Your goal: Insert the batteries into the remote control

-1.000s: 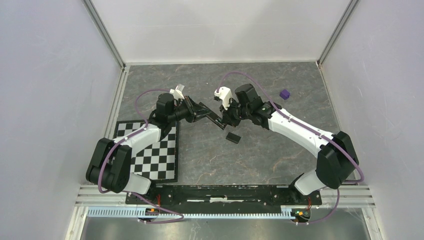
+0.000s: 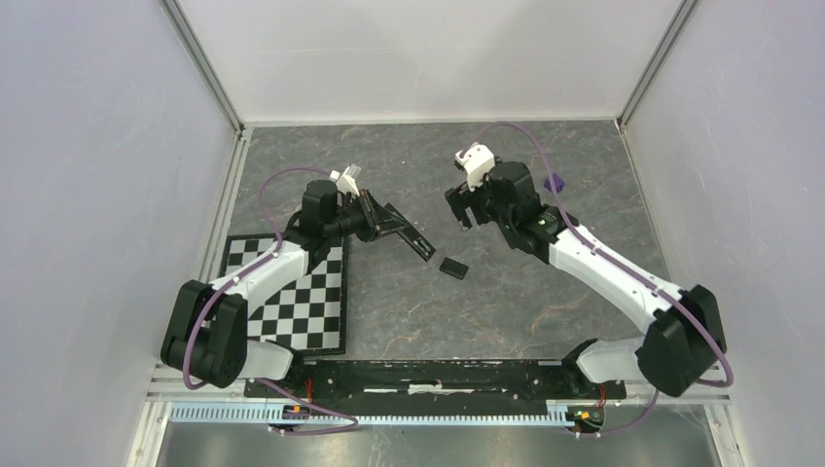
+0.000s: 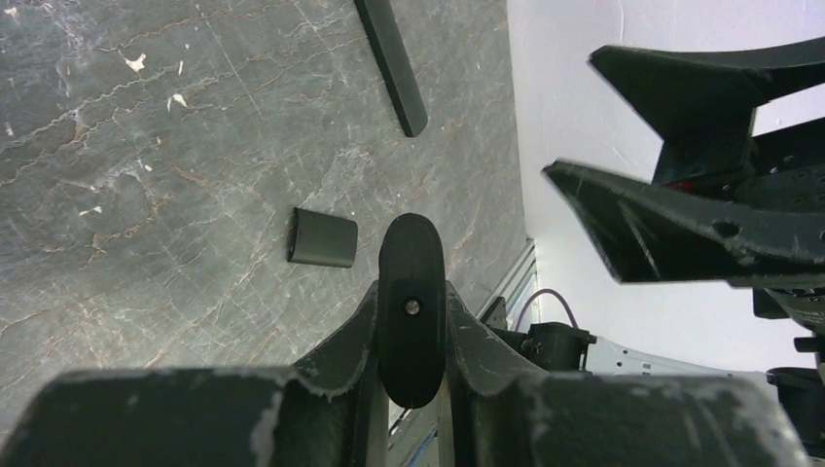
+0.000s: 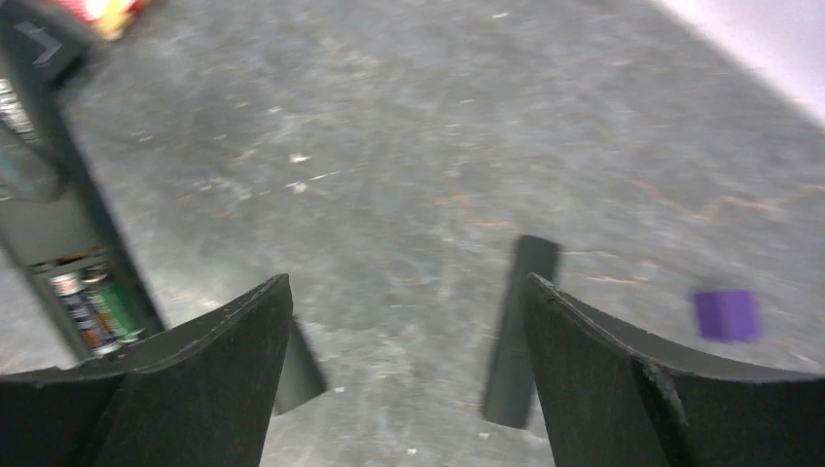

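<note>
My left gripper (image 2: pixel 378 219) is shut on the black remote (image 2: pixel 416 237), which angles down to the lower right in the top view. Its open compartment shows in the right wrist view, with two batteries (image 4: pixel 97 309) lying side by side at the near end. A small black cover (image 2: pixel 453 268) lies on the table below it. My right gripper (image 2: pixel 457 209) is part open above the table to the right of the remote, nothing visible between its fingers. A dark bar (image 4: pixel 516 331) lies below it.
A purple block (image 2: pixel 554 182) sits at the back right. A checkered board (image 2: pixel 302 311) occupies the front left, partly under the left arm. The front centre and right of the table (image 2: pixel 525 311) are clear. White walls bound the sides and back.
My right gripper has moved up and to the right, away from the remote's lower end, and its fingers now stand apart. The left gripper and remote are nearly unmoved.
</note>
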